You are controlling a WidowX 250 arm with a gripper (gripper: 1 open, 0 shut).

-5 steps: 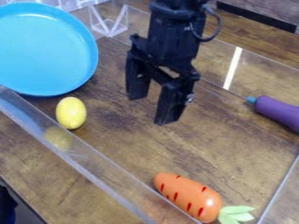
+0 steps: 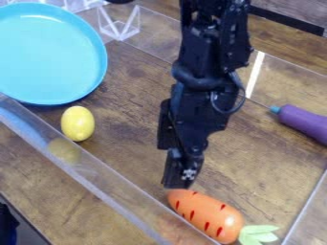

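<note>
My black gripper (image 2: 174, 153) hangs open in the middle of the view, its fingertips low over the wooden floor just above an orange toy carrot (image 2: 205, 212) with green leaves at the bottom right. Nothing shows between the fingers. A yellow lemon (image 2: 76, 122) lies to the left, and a purple eggplant (image 2: 304, 124) lies at the right edge.
A blue plate (image 2: 49, 53) sits at the upper left, beside a clear plastic rack (image 2: 118, 24). A clear wall (image 2: 96, 177) runs diagonally along the lower left. Bare wood is open between the lemon, carrot and eggplant.
My gripper has moved down the view toward the carrot and lower over the floor. The carrot, lemon, eggplant and plate have not moved.
</note>
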